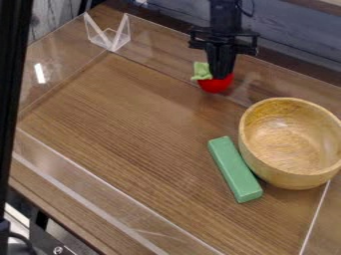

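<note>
My black gripper reaches down from the top middle onto a red round object with a light green piece at its left side. The fingertips are dark and overlap the red object, so whether anything is between them is unclear.
A wooden bowl sits at the right, with a green bar beside it on the left. A clear plastic piece stands at the upper left. The middle and lower left of the table are clear.
</note>
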